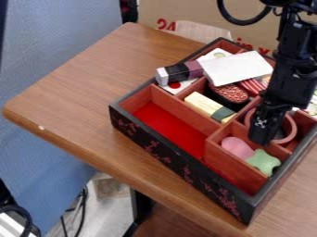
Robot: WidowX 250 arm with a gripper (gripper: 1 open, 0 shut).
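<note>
A black lacquered box (191, 167) with red dividers sits on the wooden table. Its long front-left red compartment (161, 119) is empty. Other compartments hold a cream block (201, 105), a dark round piece (227, 92), a white card (235, 67), a pink piece (236, 147) and a pale green piece (262, 162). My black gripper (265, 127) is low over the right compartment, at a pink ring (287, 127). Whether its fingers are open or shut, or touch the ring, I cannot tell.
A dark-and-pink packet (175, 72) rests on the box's back-left part. The table's left half (87, 97) is clear, with its edge beside a blue surface. Cardboard (186, 18) stands behind; cables hang at the lower left.
</note>
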